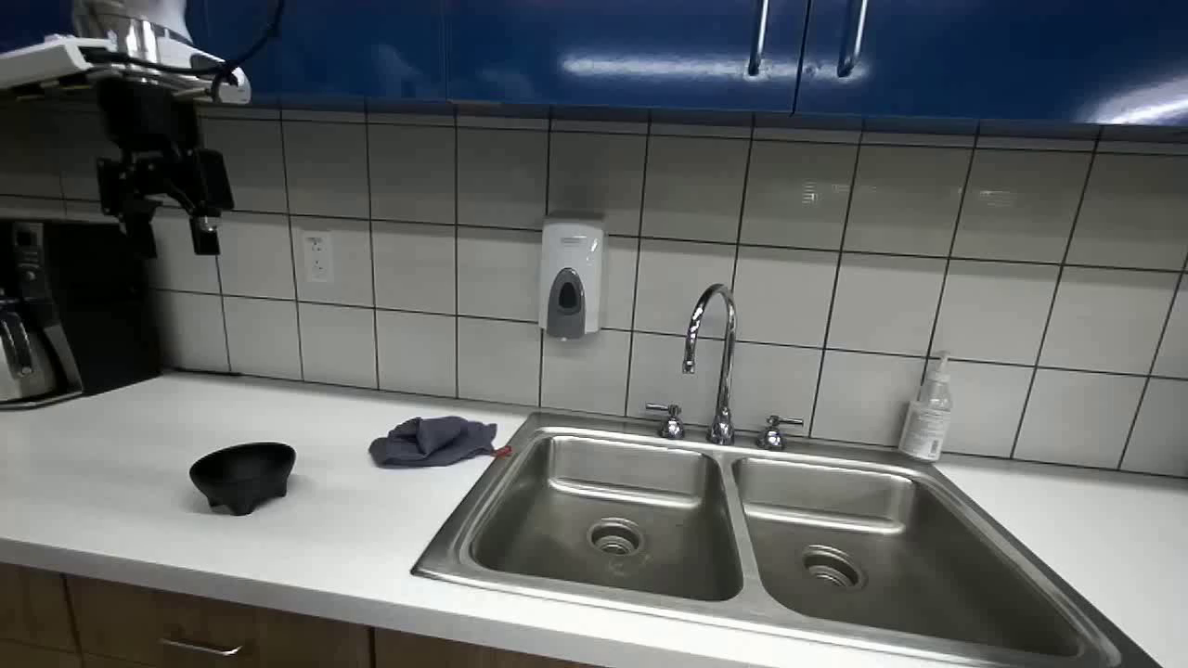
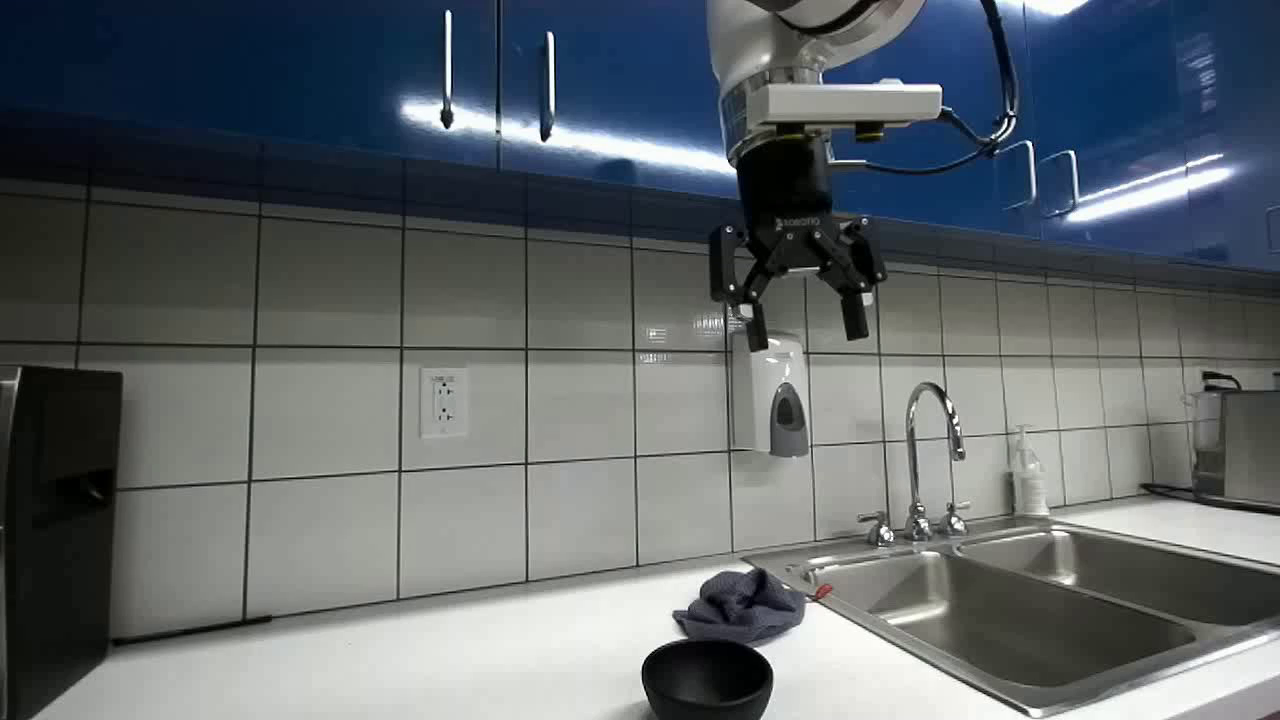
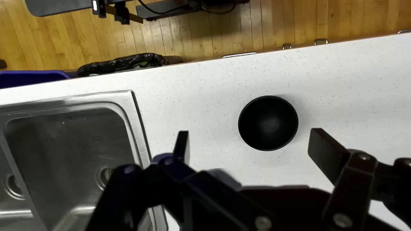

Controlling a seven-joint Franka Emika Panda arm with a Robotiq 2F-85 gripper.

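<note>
A small black footed bowl stands upright on the white counter, left of the sink; from above, in the wrist view, the bowl looks empty. A crumpled dark grey cloth with a red tag lies between the bowl and the sink, mostly hidden behind the gripper in the wrist view. High over the counter, well above both, hangs my gripper. Its fingers stand wide apart with nothing between them, so it is open and touches neither object.
The double steel sink has a tall faucet behind it. A soap dispenser is fixed to the tiled wall, and a pump bottle stands by the sink. A coffee maker occupies the left end. Counter around the bowl is clear.
</note>
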